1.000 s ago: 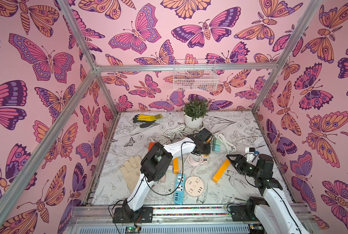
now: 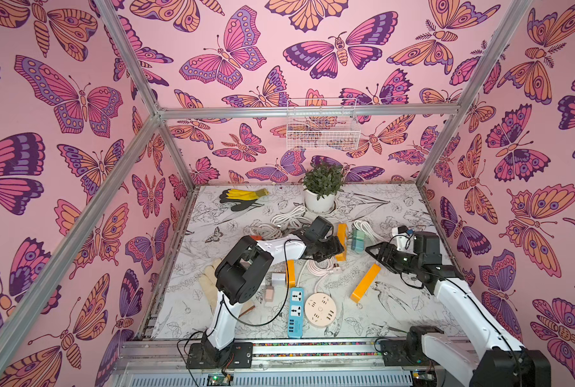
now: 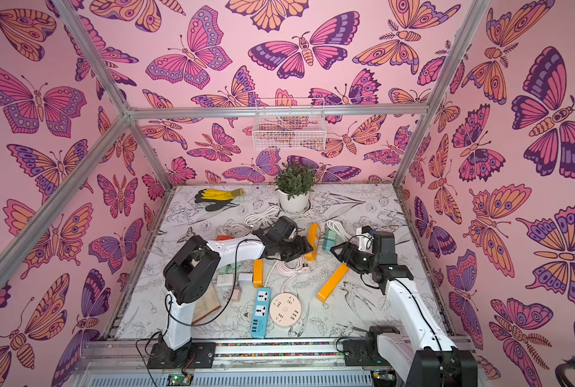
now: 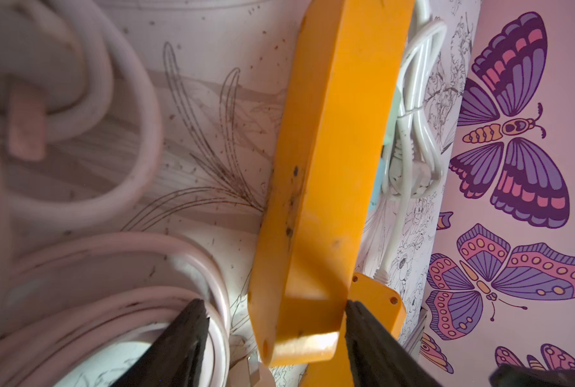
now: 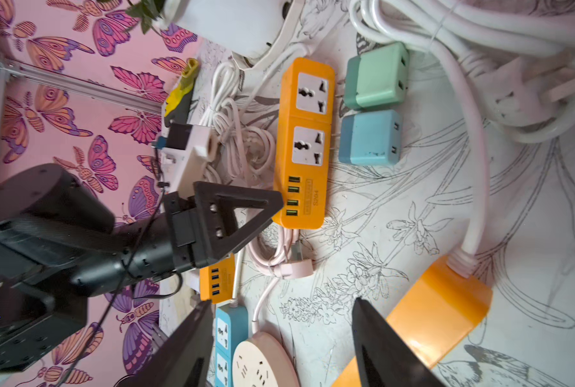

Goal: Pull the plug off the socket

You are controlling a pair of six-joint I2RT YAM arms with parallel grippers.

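An orange power strip (image 5: pixel 303 142) lies at the middle back, its sockets empty in the right wrist view. My left gripper (image 2: pixel 331 250) is low beside it; in the left wrist view the strip's orange end (image 4: pixel 306 309) sits between the open fingers. My right gripper (image 2: pixel 377 256) hangs open above a second orange strip (image 5: pixel 435 309) at right. A white plug (image 5: pixel 513 96) lies with a coiled cable. A pale plug (image 5: pixel 294 267) lies below the middle strip.
Blue strip (image 2: pixel 294 312), round socket (image 2: pixel 319 309), green charger (image 5: pixel 377 74) and blue charger (image 5: pixel 371 138) lie nearby. A potted plant (image 2: pixel 321 193) stands at the back. Loose cables surround the strips.
My left gripper has moved left and slightly toward the front. The right arm has moved toward the back, lifting its gripper above the table's right part.
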